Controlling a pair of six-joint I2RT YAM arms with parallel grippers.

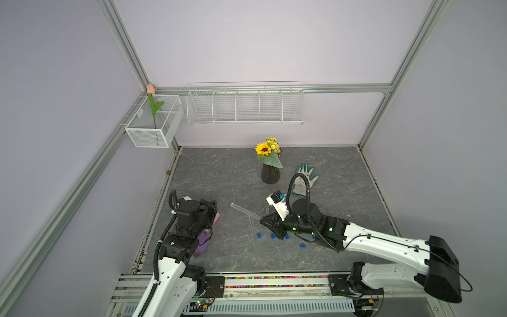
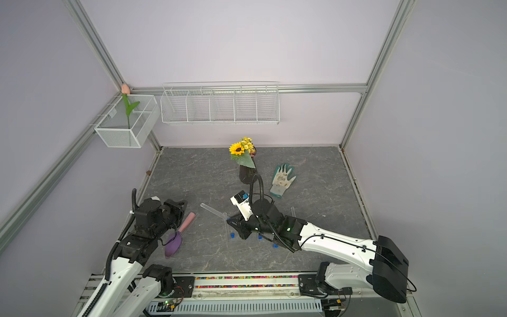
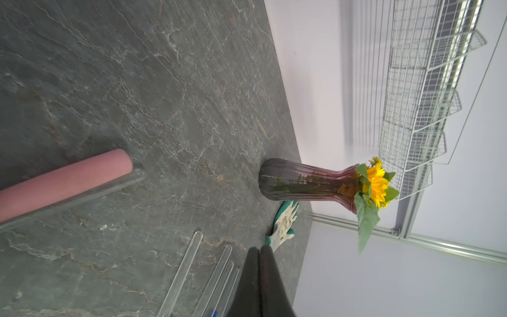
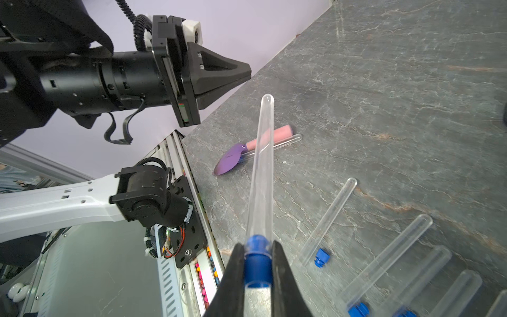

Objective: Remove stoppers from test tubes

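A clear test tube (image 4: 265, 158) with a blue stopper (image 4: 258, 268) in its mouth points up and away in the right wrist view. My right gripper is shut on that stopper. My left gripper is shut with nothing between its fingers. In the right wrist view its fingertips (image 4: 244, 71) stand a little left of the tube's rounded end, apart from it. Several other tubes lie on the table, including one (image 4: 330, 216) at the front and another (image 4: 392, 256) farther right. Loose blue stoppers (image 4: 321, 257) lie by their open ends.
A purple scoop with a pink handle (image 4: 280, 135) lies at the left, a tube (image 4: 287, 141) alongside it. Behind stand a flower vase (image 3: 306, 182) and a work glove (image 1: 306, 179). Wire baskets (image 1: 246, 105) hang on the wall. The table's back left is clear.
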